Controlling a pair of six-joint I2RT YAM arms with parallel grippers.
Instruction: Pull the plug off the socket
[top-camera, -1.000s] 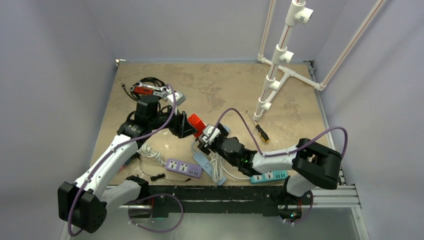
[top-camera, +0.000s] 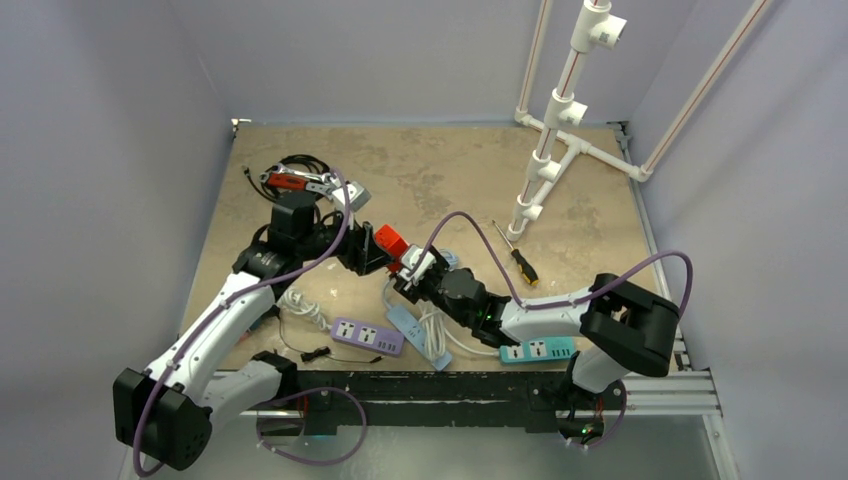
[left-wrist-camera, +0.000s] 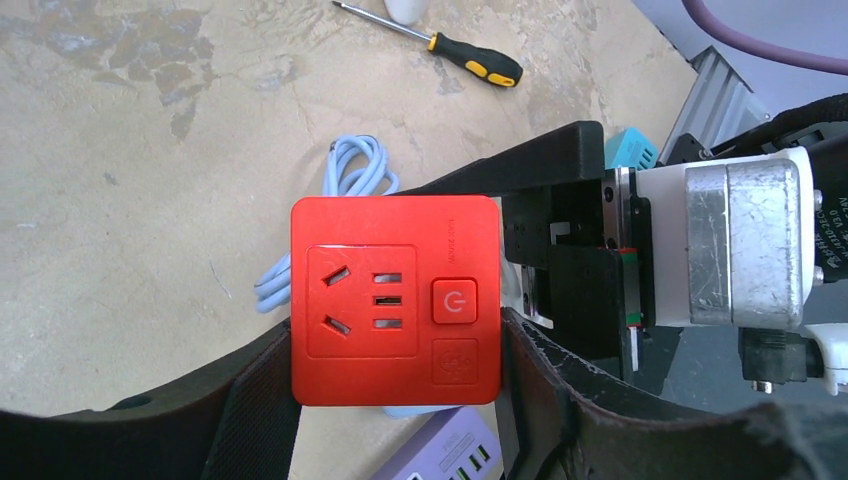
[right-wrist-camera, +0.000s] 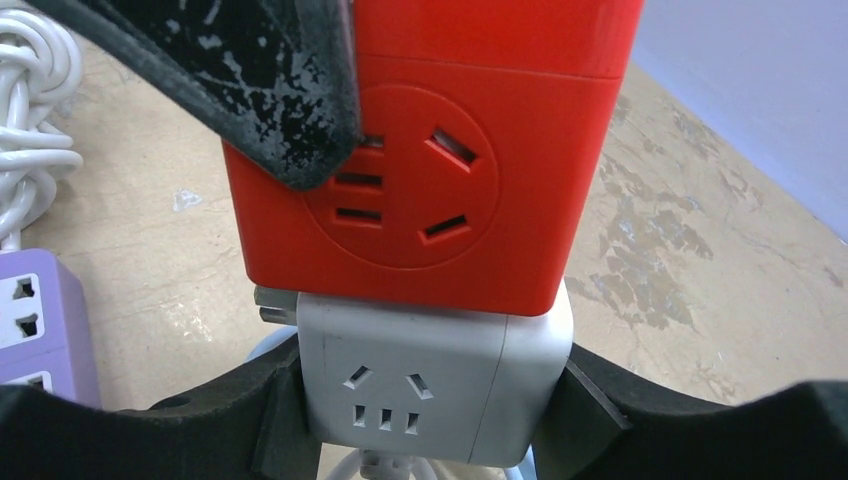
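A red cube socket (left-wrist-camera: 397, 370) is up off the table between the two arms. Both fingers of my left gripper (top-camera: 380, 250) lie along its sides, close against them; whether they grip it cannot be told. My right gripper (top-camera: 405, 272) is shut on a white plug adapter (right-wrist-camera: 430, 385), one finger on either side. That adapter sits right under the red socket in the right wrist view, nearly touching it. A short grey metal piece (right-wrist-camera: 276, 304) shows at the adapter's upper left. Whether the prongs are seated is hidden.
Below lie a purple power strip (top-camera: 366, 336), a light blue strip (top-camera: 419, 337) with coiled cable and a teal strip (top-camera: 540, 349). A screwdriver (top-camera: 523, 265) rests near the white pipe stand (top-camera: 546, 140). The table's back middle is bare.
The right arm has shifted very slightly to the left and down in the top view. The left arm and the red socket look nearly still.
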